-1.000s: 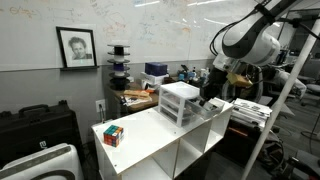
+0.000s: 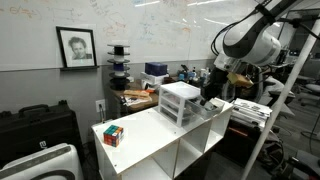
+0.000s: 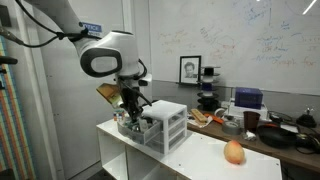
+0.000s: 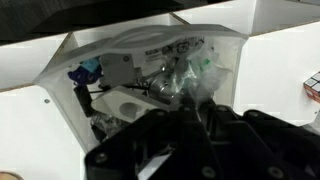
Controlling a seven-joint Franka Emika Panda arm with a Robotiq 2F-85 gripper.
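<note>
A translucent drawer [image 4: 62, 72] stands pulled out of a small white drawer unit [image 2: 182, 92] on the white shelf top. My gripper reaches down into it from above. In the wrist view its fingers are close together at a crinkled, clear and pale green piece [image 4: 200, 75] that looks like plastic wrapping. The gripper is shut on this piece, though the fingers' dark bodies hide part of the contact. Elsewhere in the drawer lie a grey-white part [image 4: 125, 104], a blue item [image 4: 86, 72] and small dark pieces. In exterior view 2 the gripper [image 3: 133, 113] is at the drawer.
A colourful cube [image 2: 113, 135] sits on the shelf's near end in exterior view 1. An orange round object [image 3: 234, 152] stands on the shelf in exterior view 2. Between the drawer unit and these, the white top is clear. Behind runs a cluttered wooden desk [image 3: 285, 152].
</note>
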